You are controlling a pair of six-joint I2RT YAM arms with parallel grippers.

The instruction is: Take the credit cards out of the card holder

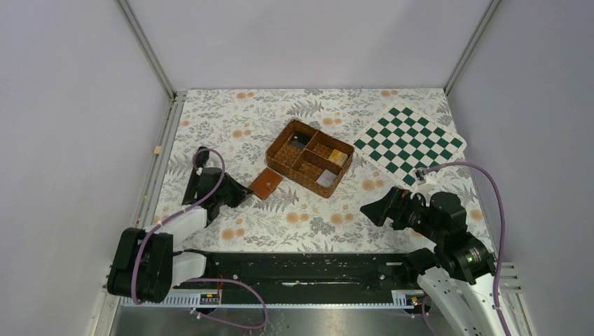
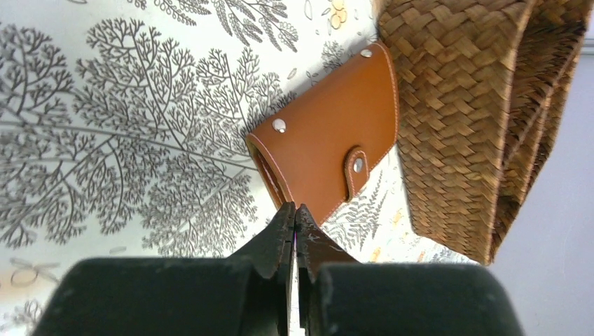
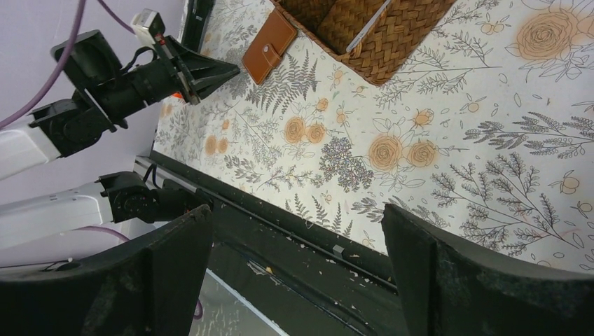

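The brown leather card holder (image 1: 266, 183) lies on the patterned cloth, its snap tab (image 2: 357, 168) fastened. One narrow end of the holder faces my left gripper, and a dark slot shows between its folded covers. No card can be made out in it. The left fingertips meet with nothing visible between them, right at the lower corner of that end; whether they touch the leather I cannot tell. Far to the right, my right gripper hangs over the front of the table with its fingers wide apart and empty.
A woven divided basket (image 1: 288, 168) stands just beyond the holder, close to its far end, with a few flat items inside. A green-and-white checkered board (image 1: 408, 145) lies at the back right. The cloth in front of the basket is clear except for the holder.
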